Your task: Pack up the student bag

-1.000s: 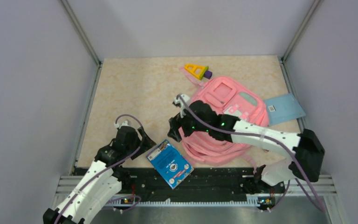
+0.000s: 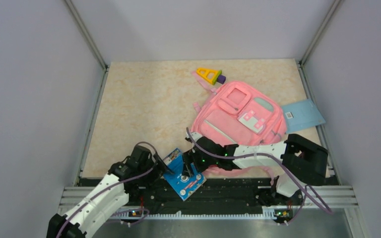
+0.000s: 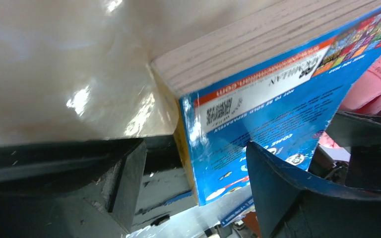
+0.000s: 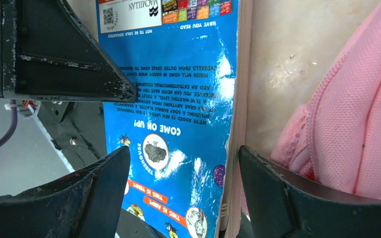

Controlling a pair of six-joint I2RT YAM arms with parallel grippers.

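Note:
A blue book (image 2: 181, 187) lies flat over the table's front edge, part of it out past the edge. My left gripper is open at the book's left corner; one of its fingers (image 4: 87, 64) reaches over the blue cover in the right wrist view. My right gripper stands open, fingers apart, with the book's width in the gap; its right finger is at the book's page edge, and whether it touches cannot be told. The pink backpack (image 2: 243, 111) lies on the table at right, partly behind my right arm.
A yellow toy (image 2: 209, 75) with a purple end sits behind the backpack. A light blue folder (image 2: 302, 116) lies at the right edge, partly beneath the backpack. The left and back-left tabletop (image 2: 144, 99) is clear.
My right gripper has come forward and down from beside the backpack to the book. The left gripper has moved forward and right onto the book's left corner. The backpack has not moved.

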